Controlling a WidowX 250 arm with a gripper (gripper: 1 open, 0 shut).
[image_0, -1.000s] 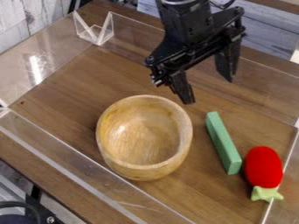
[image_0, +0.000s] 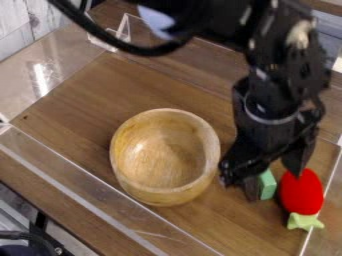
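The black gripper (image_0: 265, 164) is low over the right side of the wooden table, open, its fingertips down around a green block (image_0: 266, 184), which is mostly hidden beneath it. A wooden bowl (image_0: 142, 156) sits just left of the gripper. A red strawberry-like object (image_0: 303, 193) with a pale green top lies right of the block, close beside the gripper.
Clear acrylic walls line the wooden table (image_0: 94, 110), which has free room at the upper left. A black cable arches across the top left of the view.
The gripper has come down and to the right from above the bowl's upper right to the green block, which it now largely covers.
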